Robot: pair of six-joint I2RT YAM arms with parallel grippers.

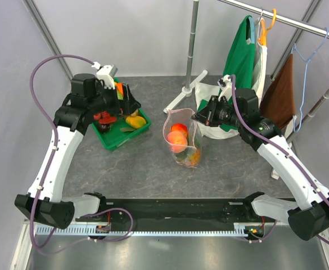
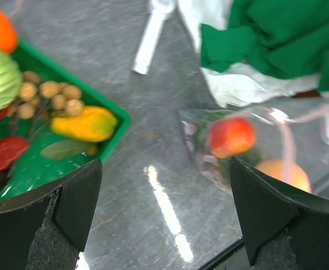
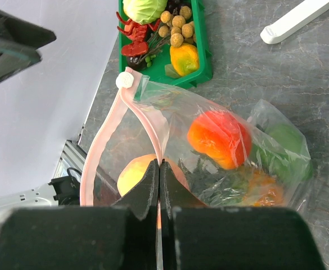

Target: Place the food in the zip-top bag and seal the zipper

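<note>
A clear zip top bag (image 1: pixel 181 152) with pink zipper stands mid-table, holding an orange fruit (image 3: pixel 131 174), a red-orange pepper (image 3: pixel 219 139) and other food. My right gripper is shut at the bag's top edge, pinching the thin zipper strip. My left gripper (image 1: pixel 130 101) is open over the green tray (image 1: pixel 113 136), nothing between its fingers. The tray holds a cabbage (image 3: pixel 143 8), yellow pepper (image 3: pixel 184 58), small brown round items and red items.
A white rack (image 1: pixel 188 84) stands behind the bag, with green and white cloths hanging at right. The grey table (image 1: pixel 130 174) is bare in front of the tray.
</note>
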